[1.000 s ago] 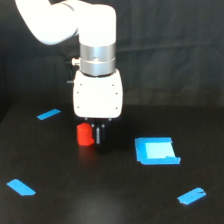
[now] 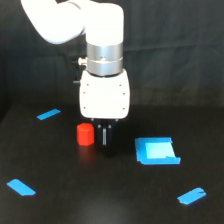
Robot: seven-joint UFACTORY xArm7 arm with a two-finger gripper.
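A red block [image 2: 85, 134] stands on the dark tabletop, left of centre. Just to its right, my gripper [image 2: 104, 134] points straight down from the white arm, its dark fingers low and close to the block's right side. The block appears to be beside the fingers, not between them. Against the black background the gap between the fingers is too dark to judge. Whether a finger touches the block also does not show clearly.
Right of the gripper lies a pale square [image 2: 158, 150] framed in blue tape. Blue tape strips mark the table at far left [image 2: 48, 114], near left [image 2: 21, 187] and near right [image 2: 191, 196]. The front middle is clear.
My gripper has shifted slightly to the right and a little lower in the view. The red block stays where it was, and more of its right side shows now.
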